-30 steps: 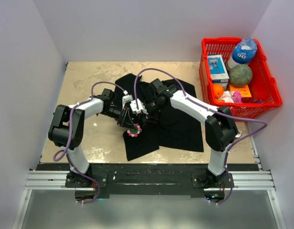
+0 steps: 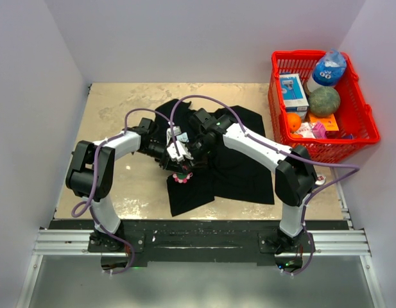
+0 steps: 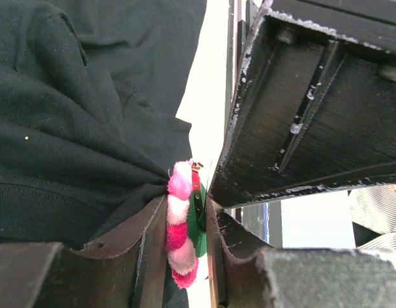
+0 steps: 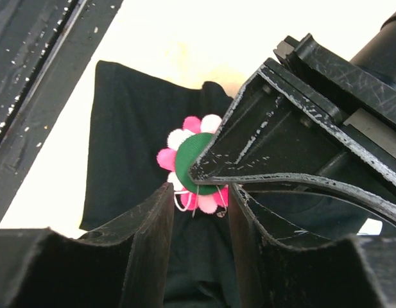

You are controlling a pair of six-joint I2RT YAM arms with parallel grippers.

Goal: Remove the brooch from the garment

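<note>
The brooch (image 2: 182, 177), a pink-and-white flower with a green disc, is at the front part of the black garment (image 2: 242, 179). In the left wrist view my left gripper is shut on the brooch (image 3: 180, 212), which stands edge-on beside dark cloth, a small metal fitting at its top. In the right wrist view my right gripper is part open, its fingertips at the lower edge of the green disc (image 4: 191, 154), where thin pale prongs show. The other gripper's black body partly covers the disc.
A red basket (image 2: 323, 147) holding a bottle, a melon, boxes and fruit stands at the back right. Pale table surface (image 2: 101, 186) is clear around the garment. Grey walls enclose the back and sides.
My right arm has shifted slightly left and toward the front, over the brooch. The left arm and garment look almost the same.
</note>
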